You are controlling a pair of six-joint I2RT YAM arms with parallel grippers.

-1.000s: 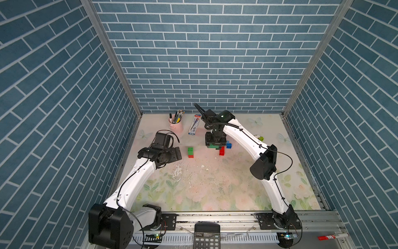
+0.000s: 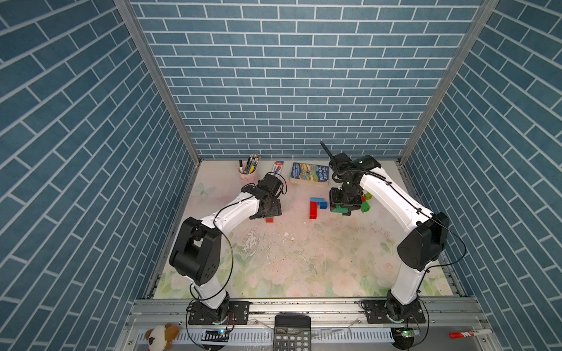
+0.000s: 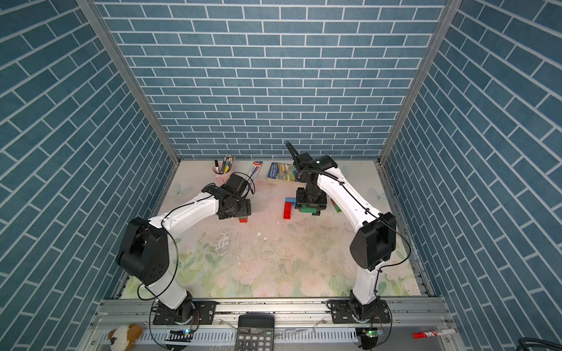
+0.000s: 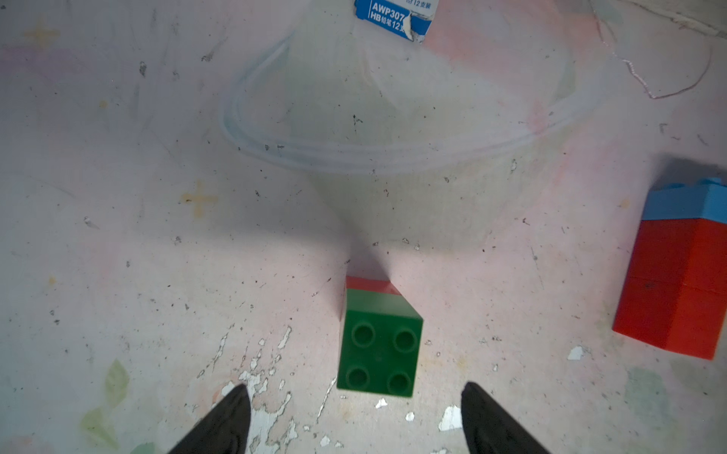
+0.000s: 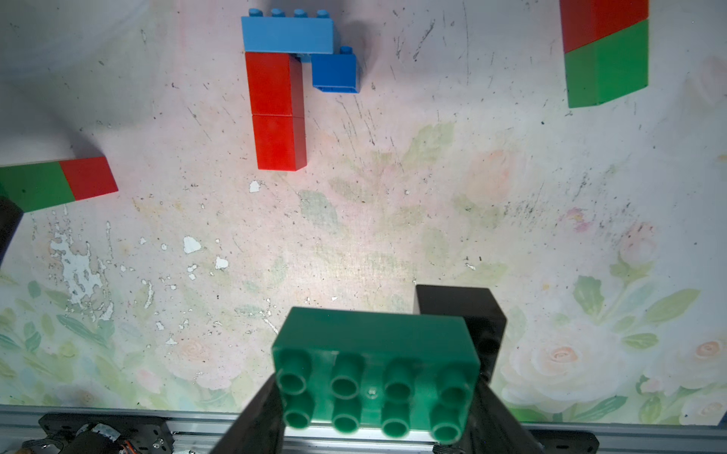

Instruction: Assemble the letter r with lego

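My right gripper is shut on a long green brick point(image 5: 371, 333), held above the table, its studs facing the wrist camera. A black brick point(image 5: 454, 299) shows just behind it in the right wrist view. My left gripper hovers with its fingers apart around the near side of a small stack, a green brick point(image 4: 381, 344) on a red one point(image 4: 371, 284); nothing is between the fingertips. To the right of that stack are two red bricks point(image 5: 276, 112) in line, with a light blue brick point(image 5: 287, 34) across their far end. A small blue brick point(image 5: 334, 72) adjoins it.
Another red and green pair point(image 5: 608, 68) lies at the right. Toward the back stand a pen cup point(image 2: 248, 173), a pencil box point(image 2: 277, 167) and a book point(image 2: 310, 172). The front of the table is clear.
My right arm has carried the green brick rightward, away from the red and blue bricks. The left arm has moved right, over the green and red stack.
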